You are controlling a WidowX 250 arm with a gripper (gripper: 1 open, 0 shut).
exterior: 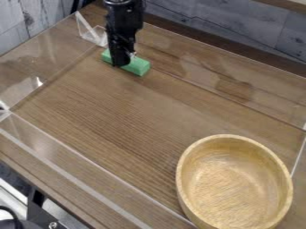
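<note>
My dark gripper [117, 52] reaches down from the top of the camera view to a green block [134, 65] near the back left of the wooden table. Its tip is at or just above the block's left part; whether they touch, and whether the fingers are open or shut, I cannot tell.
A tan round bowl [233, 192] sits at the front right. The middle and left of the wooden table [120, 134] are otherwise bare. The table's left edge and dark surroundings show at the lower left and along the top.
</note>
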